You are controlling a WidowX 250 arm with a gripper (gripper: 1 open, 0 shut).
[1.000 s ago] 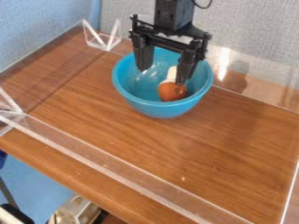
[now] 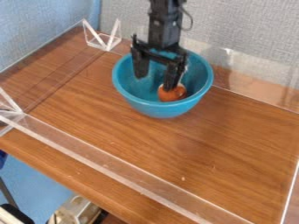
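Observation:
A blue bowl point(image 2: 146, 102) stands on the wooden table toward the back middle. An orange round object point(image 2: 172, 92) lies inside it on the right side. My black gripper point(image 2: 158, 73) is lowered into the bowl from behind, its fingers open and spread, one on the left and one just above the orange object. The motion blurs the fingertips a little.
White frame-like pieces stand at the back left point(image 2: 101, 36) and left edge. The table point(image 2: 187, 166) is bare in front and to the right. Walls close in behind and at the left. Metal hardware lies below the front-left edge.
The gripper has moved down into the bowl, toward the orange object, and its fingers look closer together than before.

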